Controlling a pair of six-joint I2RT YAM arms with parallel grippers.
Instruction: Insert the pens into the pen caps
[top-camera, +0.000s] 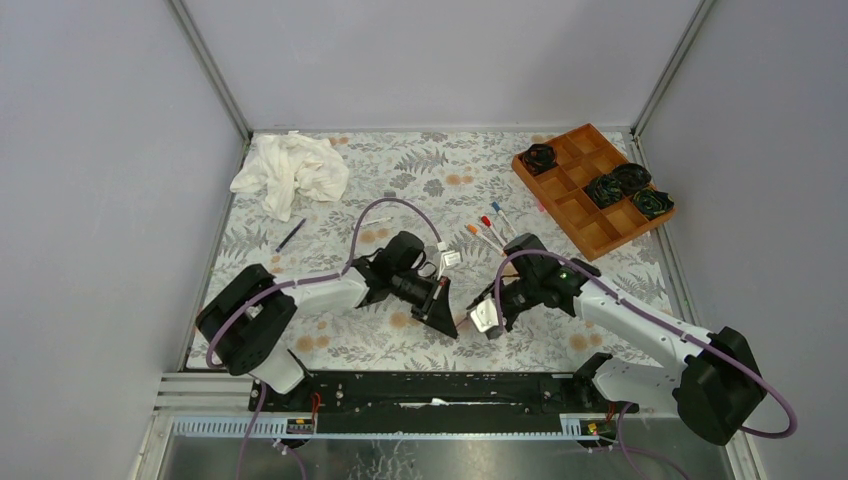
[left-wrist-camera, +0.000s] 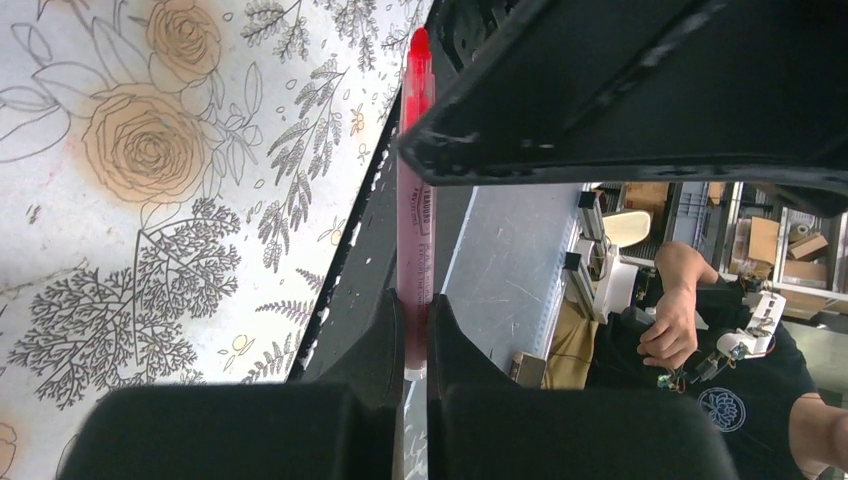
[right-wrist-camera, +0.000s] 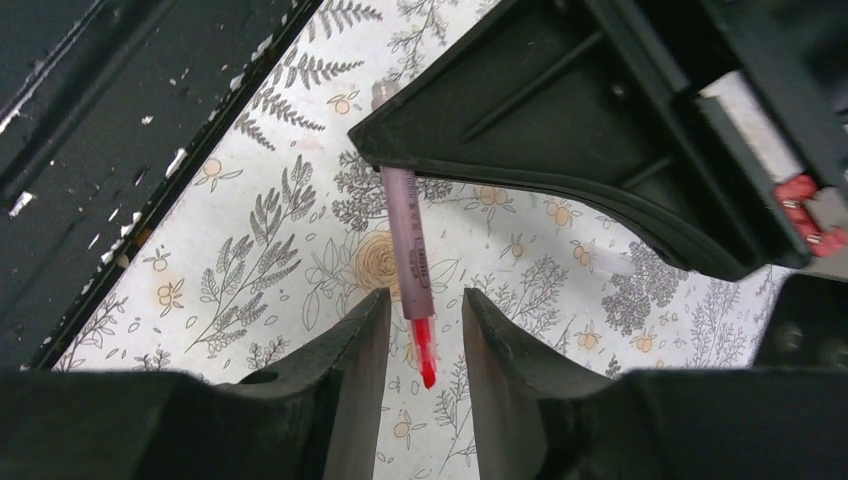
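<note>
In the left wrist view a pink pen (left-wrist-camera: 414, 240) with a red tip is upright between the fingertips of my left gripper, which is shut on it. In the right wrist view the same pen (right-wrist-camera: 408, 240) has its red end between the parted fingers of my right gripper, which is open around it; whether they touch it is not clear. The black body of the other gripper hides part of the pen. From the top, both grippers meet low over the middle front of the mat.
Several pens (top-camera: 485, 236) lie right of centre. A wooden tray (top-camera: 567, 197) with dark bundles is at back right, a white cloth (top-camera: 290, 170) at back left, a dark pen (top-camera: 290, 233) at left. The mat's front edge borders a black strip.
</note>
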